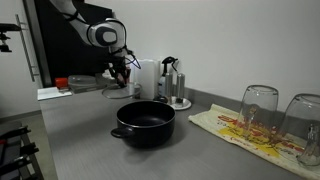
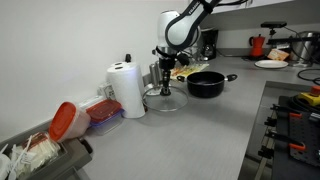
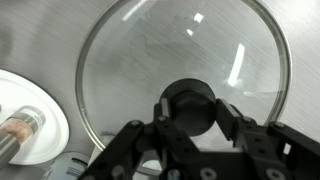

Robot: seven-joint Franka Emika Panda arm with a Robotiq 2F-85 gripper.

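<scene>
A clear glass lid (image 1: 116, 93) with a metal rim hangs above the table, to the left of and behind the black pot (image 1: 145, 125) in exterior view 1. My gripper is shut on the lid's round black knob (image 3: 189, 103), one finger on each side. In exterior view 2 the lid (image 2: 164, 102) looks close to level, beside the pot (image 2: 207, 87). The pot has no cover on it; its inside floor is mostly hidden.
Behind the lid stand a paper towel roll (image 2: 125, 90) and a white plate (image 3: 35, 110) with shakers. A yellow cloth (image 1: 235, 127) with upturned glasses (image 1: 260, 105) lies right of the pot. The table's front is bare.
</scene>
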